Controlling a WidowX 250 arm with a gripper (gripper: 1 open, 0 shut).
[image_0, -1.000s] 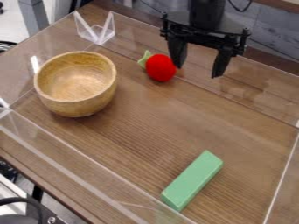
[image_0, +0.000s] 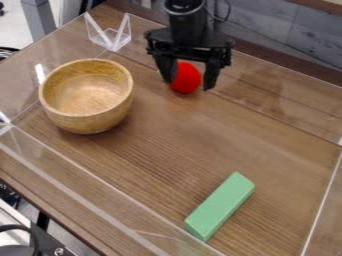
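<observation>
The black gripper (image_0: 185, 64) is at the upper middle, down around a red round object (image_0: 187, 80), its fingers on either side of it. Whether they touch it or how far they are closed is hard to tell. The green leafy top seen earlier on the red object is hidden behind the gripper.
A wooden bowl (image_0: 54, 92) sits at the left, with a clear plastic item (image_0: 107, 32) behind it. A green block (image_0: 219, 206) lies at the lower right. The middle and right of the table are otherwise clear.
The gripper has moved left from the right side of the red object to over and around it. The bowl and green block are unmoved.
</observation>
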